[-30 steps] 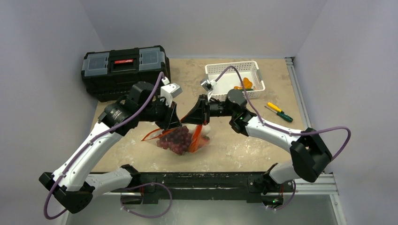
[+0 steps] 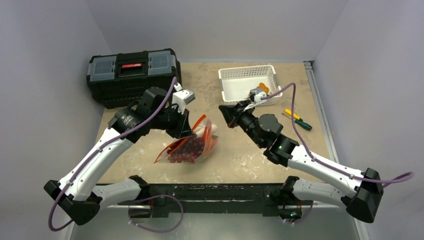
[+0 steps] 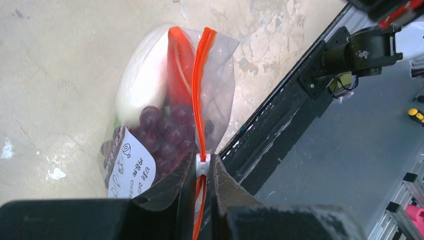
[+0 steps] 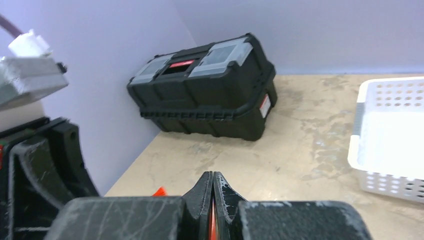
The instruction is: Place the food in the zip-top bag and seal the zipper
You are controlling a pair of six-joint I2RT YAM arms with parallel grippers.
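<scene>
A zip top bag (image 2: 187, 150) with an orange zipper (image 3: 197, 80) holds red grapes (image 3: 168, 140), a white vegetable (image 3: 142, 75) and a red item (image 3: 180, 70). In the left wrist view my left gripper is shut on the white zipper slider, with zipper track above and below it. My right gripper (image 2: 227, 121) is shut, raised to the right of the bag and apart from it; nothing shows between its fingertips.
A black toolbox (image 2: 132, 75) stands at the back left. A white basket (image 2: 235, 85) with orange items is at the back right. Screwdrivers (image 2: 302, 123) lie at the right. The table's front right is clear.
My right gripper has moved right, away from the bag's top. The bag has settled leftward beneath my left gripper, which has shifted only slightly.
</scene>
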